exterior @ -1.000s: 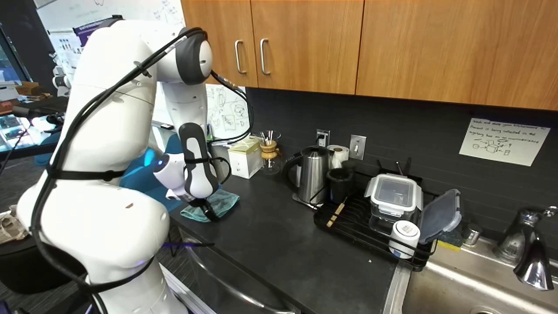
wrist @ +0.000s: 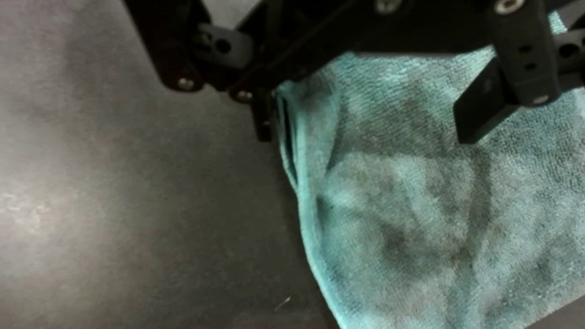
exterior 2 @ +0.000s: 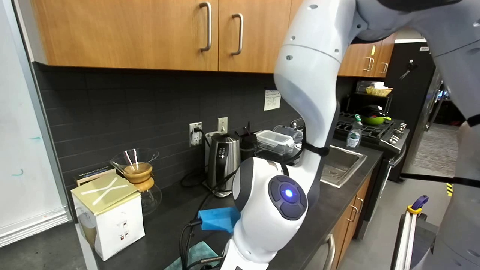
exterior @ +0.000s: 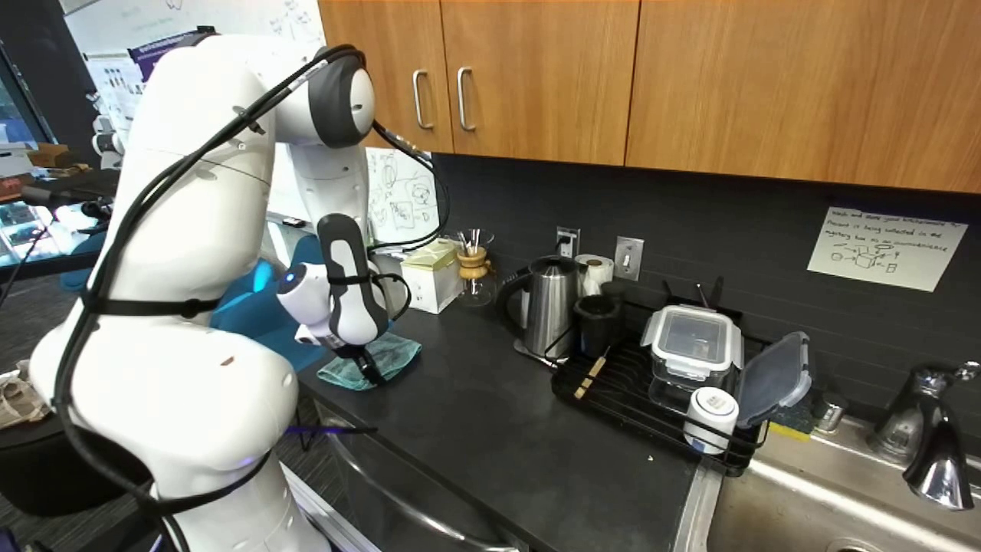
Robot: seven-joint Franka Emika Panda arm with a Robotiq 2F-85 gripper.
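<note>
A teal cloth lies folded on the dark counter near its left end, and its corner shows at the bottom of exterior view 2. My gripper is open over the cloth. In the wrist view one finger stands just outside the cloth's folded edge, beside bare counter. The other finger is above the middle of the towelling. Cloth spans the gap between them, lying flat with a few creases. Whether either fingertip touches it I cannot tell.
A white box, a glass coffee maker and a steel kettle stand along the back wall. Farther right are a black dish rack with containers and the sink. The counter's middle is clear.
The gripper and wrist have shifted very slightly to the right and up in exterior view 1. The cloth looks unmoved.
</note>
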